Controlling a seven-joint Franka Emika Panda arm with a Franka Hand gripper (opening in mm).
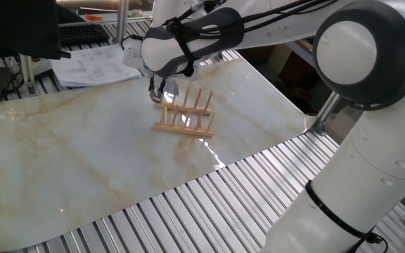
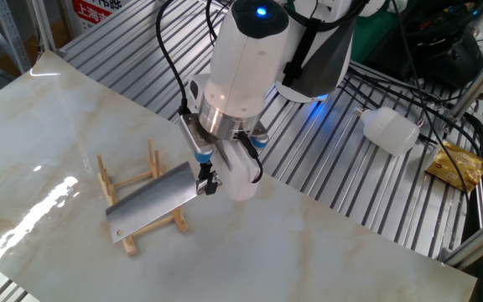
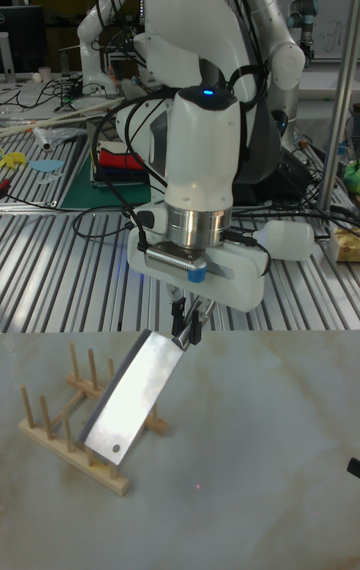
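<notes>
A cleaver with a broad silver blade [image 2: 151,204] [image 3: 136,397] slants over the wooden rack. My gripper [image 2: 209,179] [image 3: 187,323] is shut on its handle end, and the fingers hide most of the handle. The rack [image 1: 183,131] [image 3: 72,451] has two rails with upright pegs and stands on the marble-patterned tabletop. Seen from exterior view 2, the blade's far end overlaps one rail; whether it rests on the wood I cannot tell. In exterior view 1 the gripper [image 1: 157,91] is at the rack's far-left end, and little of the blade shows.
The marble-patterned tabletop [image 1: 69,161] is clear to the left of the rack in exterior view 1. Papers [image 1: 95,67] lie beyond its far edge. A white bottle-like object [image 2: 390,132] and a gold packet [image 2: 455,165] lie on the slatted metal surface.
</notes>
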